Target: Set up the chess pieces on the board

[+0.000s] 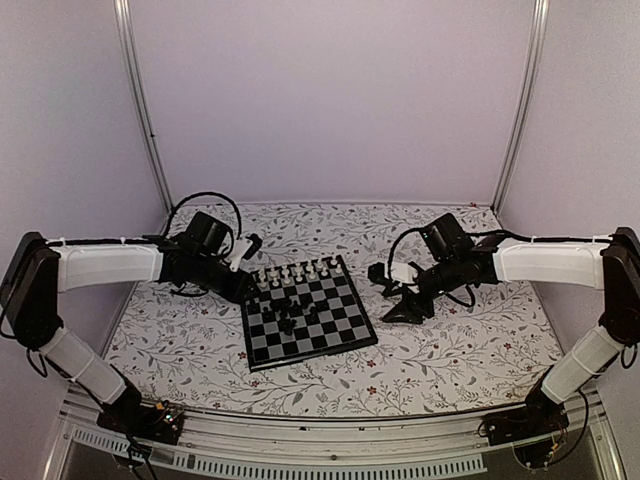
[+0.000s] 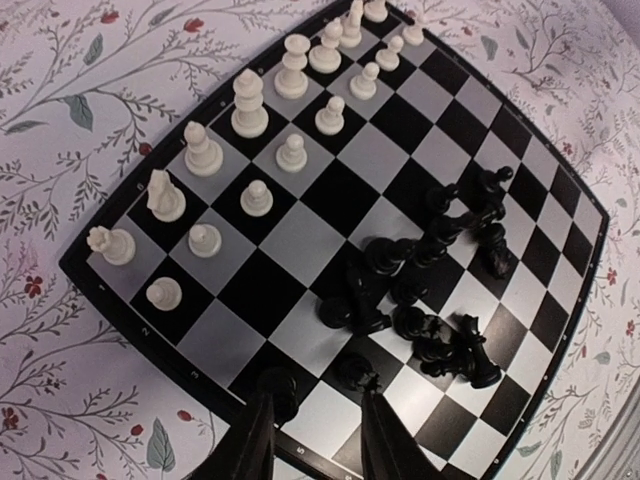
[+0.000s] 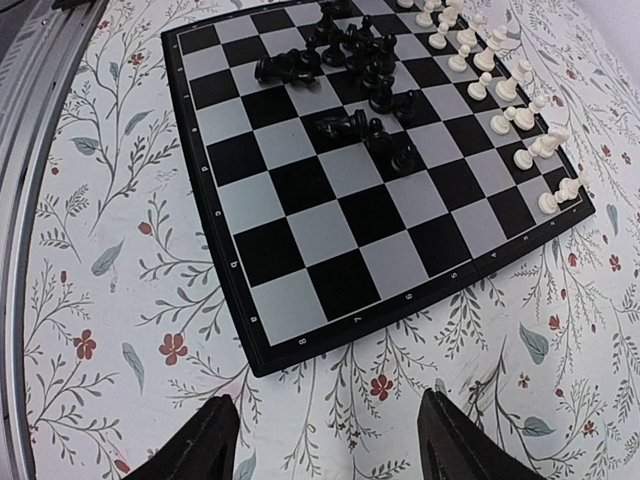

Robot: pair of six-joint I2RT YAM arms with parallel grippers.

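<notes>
The chessboard [image 1: 335, 335] lies mid-table. White pieces stand in two rows along one edge, also visible in the right wrist view [image 3: 505, 88]. Black pieces [image 2: 385, 255] are bunched on the middle squares, several toppled. My left gripper is over the board's left part, open, fingers apart, above a standing black piece [image 2: 280, 395] near the edge. My right gripper is open over the cloth just right of the board, nothing between its fingers.
The flowered table top [image 1: 450, 360] is otherwise clear around the board. Pale walls [image 1: 320, 100] enclose the back and sides; a metal rail runs along the front edge.
</notes>
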